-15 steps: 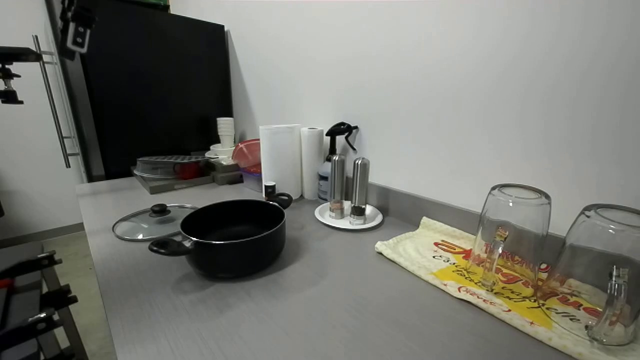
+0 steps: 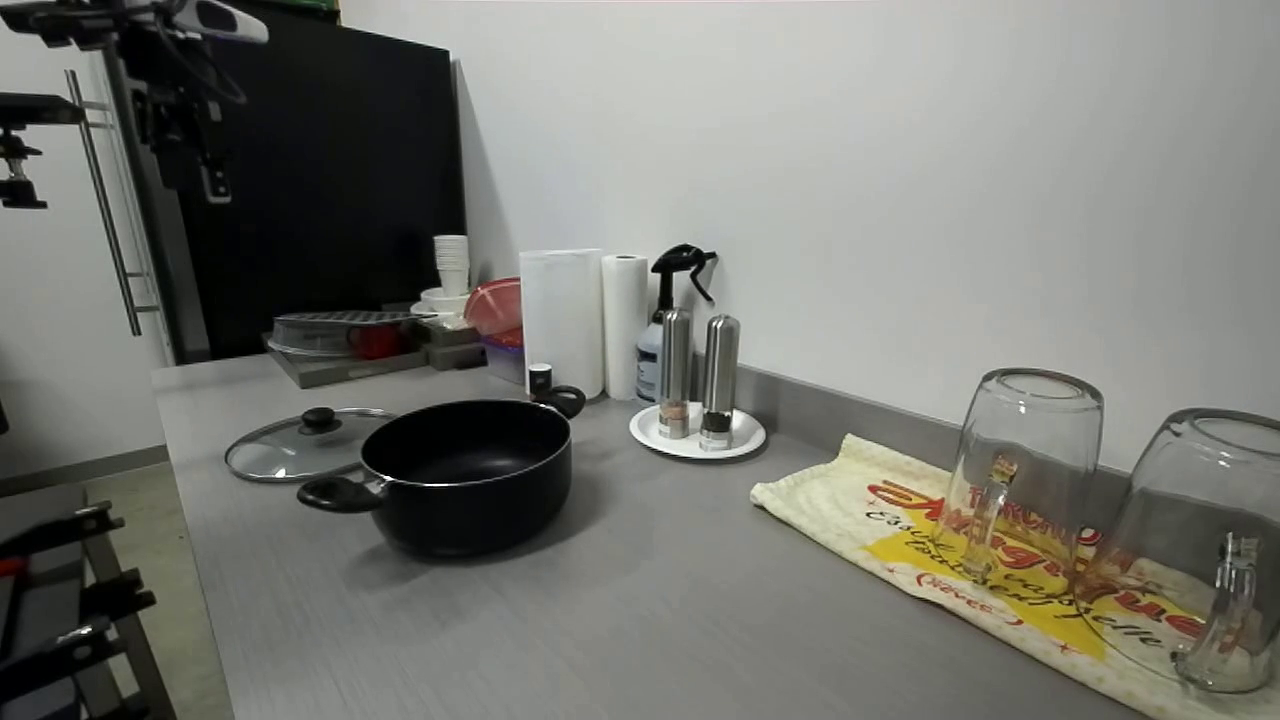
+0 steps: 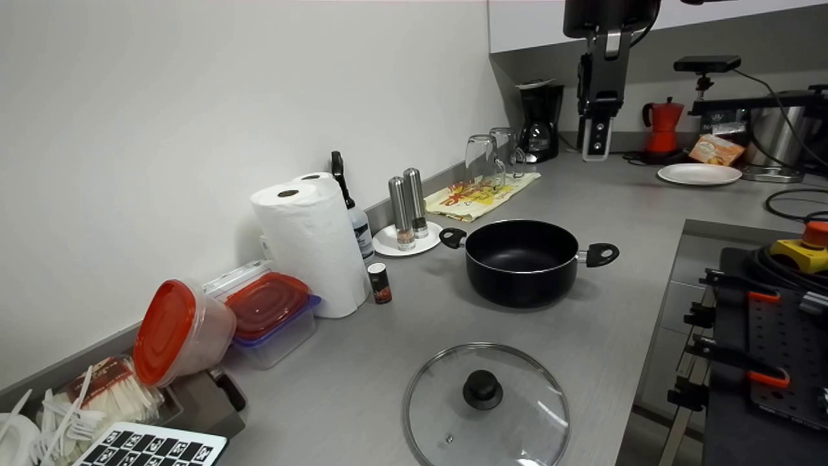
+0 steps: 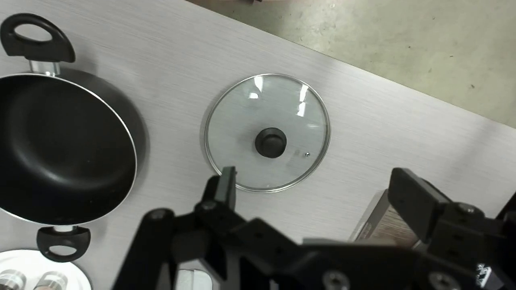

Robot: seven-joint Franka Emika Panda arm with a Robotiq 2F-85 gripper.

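A round glass lid (image 4: 232, 121) with a black knob (image 4: 271, 142) lies flat on the grey counter, apart from the black pot (image 3: 521, 268). The pot is uncovered and looks empty; its two handles stick out at opposite sides. High over the counter hangs my gripper, its fingers spread wide with nothing between them. In the wrist view the lid's knob sits just beyond the gap between the fingertips. In exterior view 1 the gripper (image 2: 198, 192) shows at the upper left, well above the lid (image 2: 270, 454).
Two steel mills stand on a white plate (image 3: 425, 242) by the wall. Paper towel rolls (image 3: 314, 248), a small spice jar (image 3: 380, 283) and plastic containers (image 3: 272, 310) line the wall side. Glass mugs (image 2: 1020, 480) rest upside down on a cloth. Counter around the lid is clear.
My gripper has come down and shifted slightly right in exterior view 1, with more of the arm now in sight. The pot and lid have stayed put.
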